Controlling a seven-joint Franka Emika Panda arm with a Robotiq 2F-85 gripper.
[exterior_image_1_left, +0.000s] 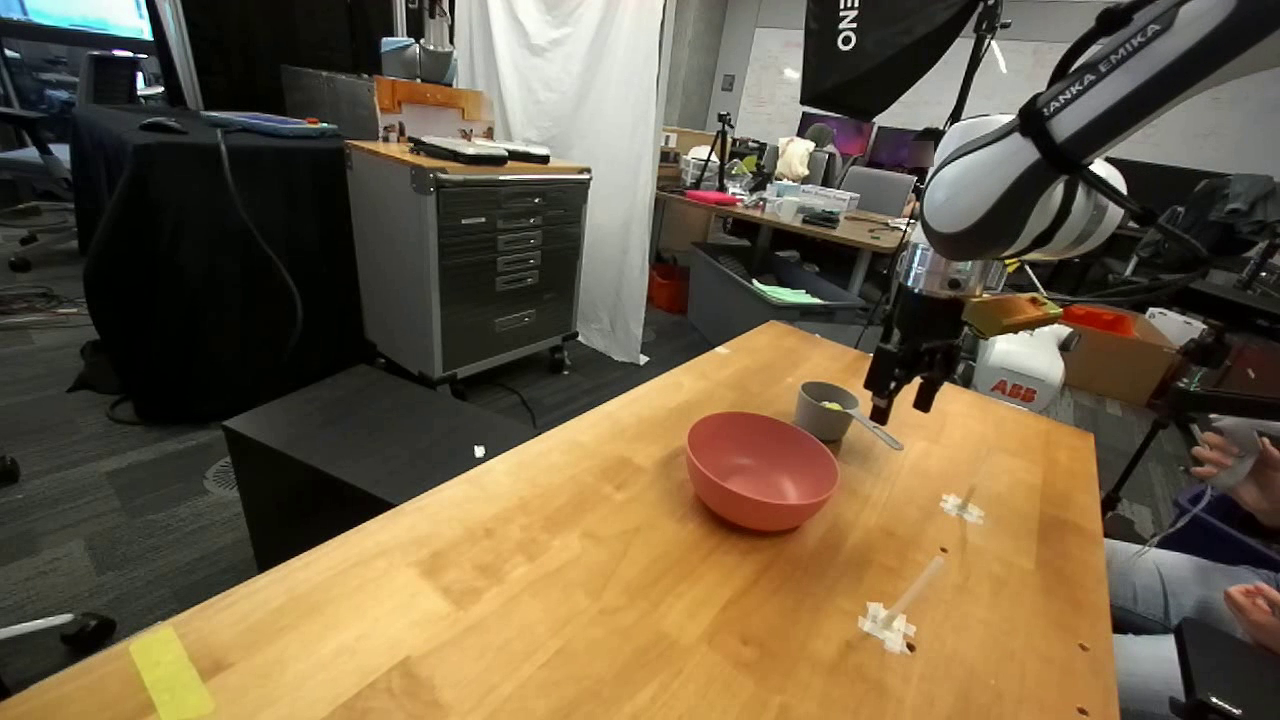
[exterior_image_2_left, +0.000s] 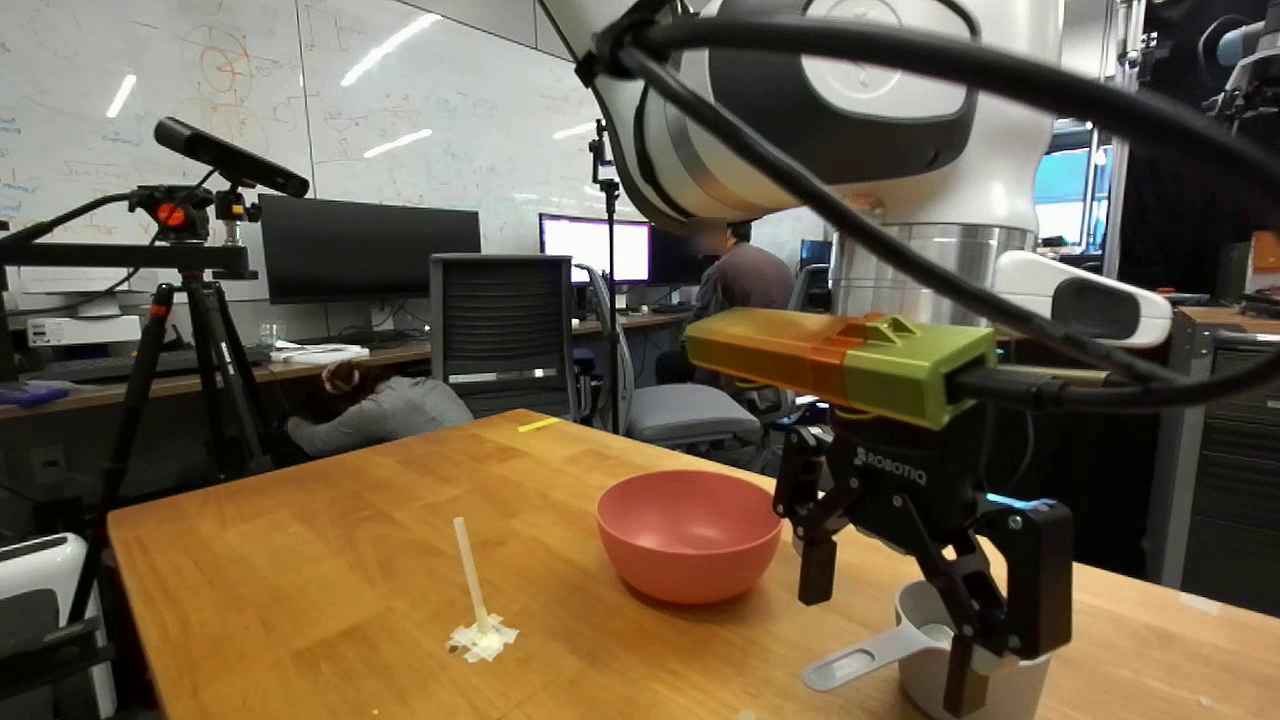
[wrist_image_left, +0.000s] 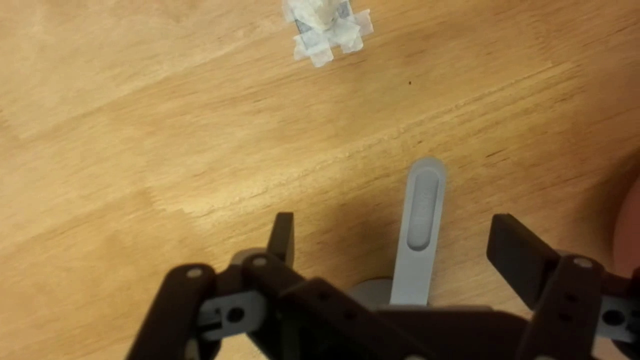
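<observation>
On the table stands a grey measuring cup (exterior_image_1_left: 817, 422) with a long handle (wrist_image_left: 423, 207); a bit of something yellow-green (exterior_image_1_left: 831, 406) shows inside it. Next to the cup is a red bowl (exterior_image_1_left: 762, 486), which looks empty. My gripper (exterior_image_1_left: 902, 404) is open and points down above the cup's handle. In the wrist view the handle runs between the spread fingers, touching neither, while the gripper body hides most of the cup. The second exterior view has one finger (exterior_image_2_left: 967, 678) in front of the cup, and the handle sticks out toward the other.
Two taped spots with upright translucent sticks are on the table, one nearer (exterior_image_1_left: 888, 624) and one farther (exterior_image_1_left: 963, 509). The bowl (wrist_image_left: 630, 234) lies close on the wrist view's right side. Much of the table is bare. A person sits beside its right edge.
</observation>
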